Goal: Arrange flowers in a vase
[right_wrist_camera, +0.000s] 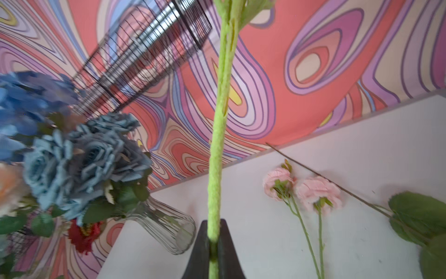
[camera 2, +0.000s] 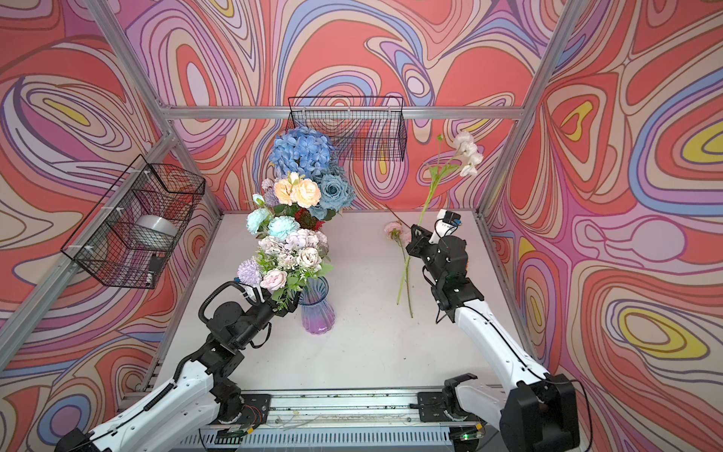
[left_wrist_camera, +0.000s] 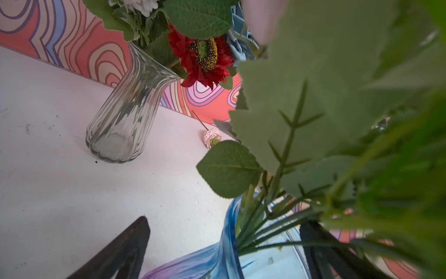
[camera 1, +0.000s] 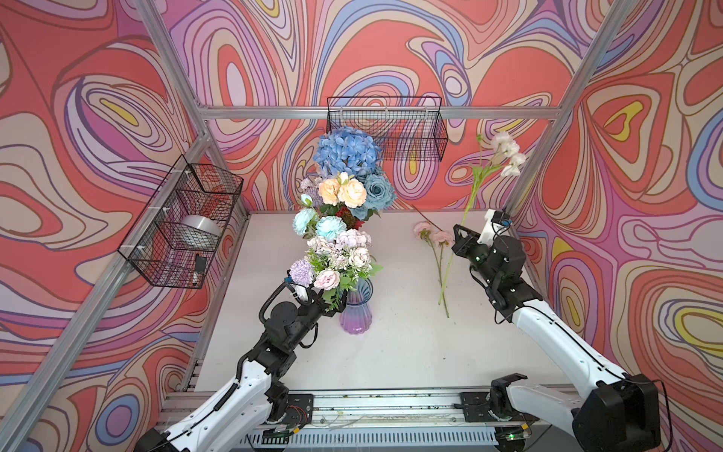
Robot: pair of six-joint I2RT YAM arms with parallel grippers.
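Observation:
A slim green stem [right_wrist_camera: 216, 172] topped by white flowers [camera 1: 507, 153] rises nearly upright from my right gripper, whose fingers are shut on it. This flower is held above the table's right side. The blue-purple vase [camera 1: 355, 316] stands near the table's middle, with pale pink and lilac flowers [camera 1: 336, 256] leaning out of its mouth. At the vase's neck, my left gripper is open around the rim area, leaves covering part of one finger. A clear ribbed vase [left_wrist_camera: 125, 111] behind it carries blue, peach and red flowers [camera 1: 348, 162].
Pink flowers [right_wrist_camera: 320, 195] lie on the table at the right, beside a dark stem and green leaves [right_wrist_camera: 418, 216]. Wire baskets hang at the back [camera 1: 388, 132] and left [camera 1: 180, 222]. The front right of the table is bare.

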